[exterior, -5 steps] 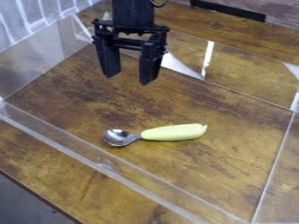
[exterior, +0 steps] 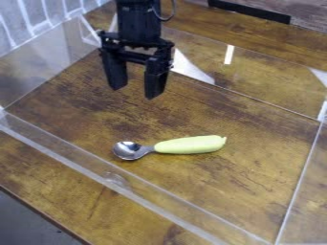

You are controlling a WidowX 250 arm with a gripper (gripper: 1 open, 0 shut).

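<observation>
My black gripper (exterior: 134, 81) hangs open at the top middle, its two fingers apart with nothing between them, above the wooden floor of a clear-walled enclosure. In front of it, lower in the view, a metal spoon (exterior: 129, 150) lies on the wood. A pale yellow-green elongated object (exterior: 192, 144) lies just right of the spoon's bowl, along the line of its handle; whether it is the handle or a separate thing on it I cannot tell.
Transparent walls (exterior: 153, 198) bound the wooden surface (exterior: 243, 191) on the sides, front and back. A white slatted object (exterior: 52, 24) stands at the top left. The middle of the enclosure around the spoon is clear.
My gripper has shifted slightly, with small changes in height and finger position. The spoon and yellow-green object have not moved.
</observation>
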